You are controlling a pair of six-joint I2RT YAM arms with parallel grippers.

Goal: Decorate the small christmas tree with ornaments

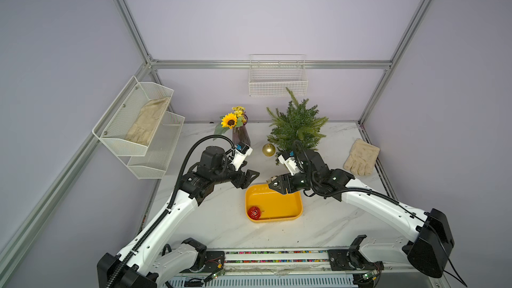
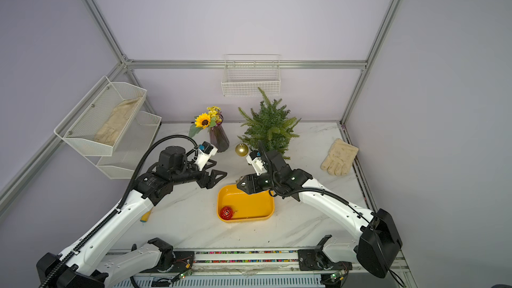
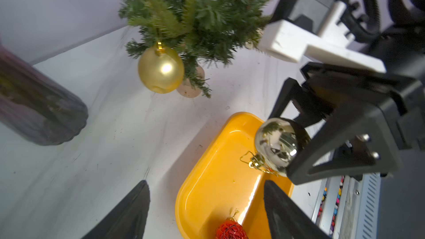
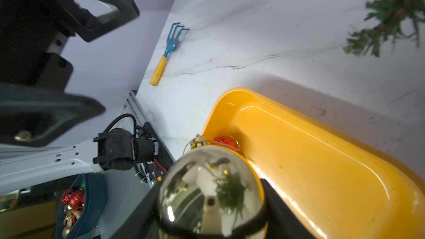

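Note:
Above the far edge of the yellow tray [image 1: 273,218], my right gripper is shut on a shiny silver ornament [image 3: 279,145], its wire hook pointing toward my left gripper. Facing it, my left gripper stands open, with nothing held between its fingers. Behind both arms is the small green tree [image 1: 296,122], partly covered by my right arm. A matte gold ball [image 3: 161,69] hangs from its lower left branch. In the tray's near left corner lies a red ornament [image 1: 254,212].
A dark vase with sunflowers [image 1: 241,135] stands left of the tree. Gloves [image 1: 362,157] lie at the right edge. A small blue rake with a yellow handle [image 4: 158,70] lies at the left. Open marble surrounds the tray.

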